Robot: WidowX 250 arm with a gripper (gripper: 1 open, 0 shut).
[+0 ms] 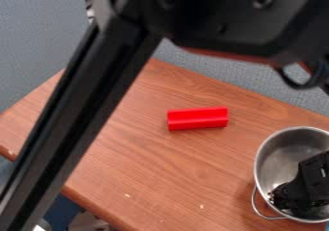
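A long red block [197,118] lies on the wooden table [154,167], near the middle of the view. At the lower right stands a steel pot [270,158] with a wire handle. A black gripper [309,185] reaches into the pot from the right edge and is mostly cut off; whether it is open or shut cannot be made out. The robot's dark arm fills the top and left of the view.
Grey carpet or padding surrounds the table at the upper left and behind it on the right. The table around the red block is clear, and its front edge runs along the lower left.
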